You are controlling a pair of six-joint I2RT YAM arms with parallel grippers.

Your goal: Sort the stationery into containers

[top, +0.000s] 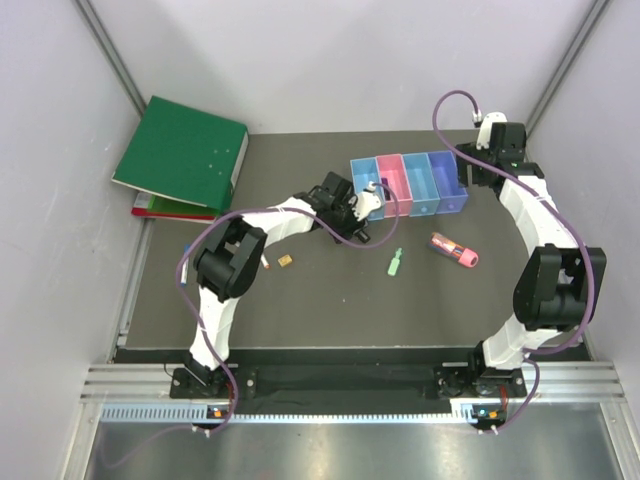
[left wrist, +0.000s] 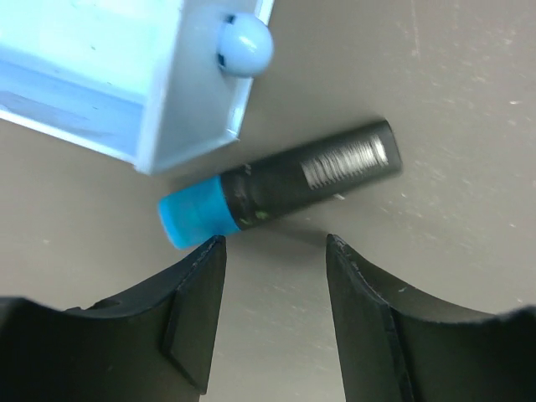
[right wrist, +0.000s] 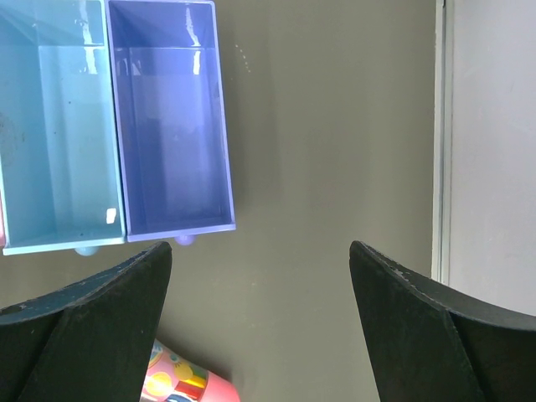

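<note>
A black tube with a blue end [left wrist: 322, 167] lies on the table in the left wrist view, close by the corner of a light-blue compartment [left wrist: 188, 100]. My left gripper is open, its fingertips just short of the tube with nothing between them; from above, the arm mostly covers the tube. The four-part row of containers includes a pink compartment [top: 400, 190] with a dark item inside, a blue one [top: 423, 190] and a violet one [right wrist: 172, 126], both empty. To the right of the row, my right gripper is open and empty.
A green bottle-shaped item [top: 394, 262], a pink-ended patterned cylinder [top: 455, 250], a small yellow block [top: 285, 260] and a white stick [top: 265, 262] lie apart on the table. A large green binder [top: 185, 155] leans at the back left. The front middle is clear.
</note>
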